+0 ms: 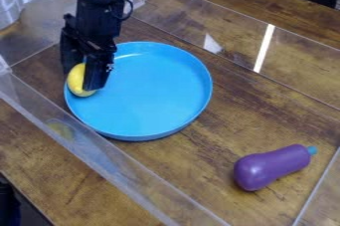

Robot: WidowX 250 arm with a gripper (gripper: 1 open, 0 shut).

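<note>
My black gripper reaches down from the top left over the left side of a blue plate. Its fingers are around or just over a yellow object at the plate's left rim. The dark fingers blend together, so I cannot tell whether they grip it. A purple toy eggplant lies on the wooden table at the lower right, apart from the plate.
Clear plastic walls border the left and lower left of the workspace. The wooden table is bare to the right of and behind the plate.
</note>
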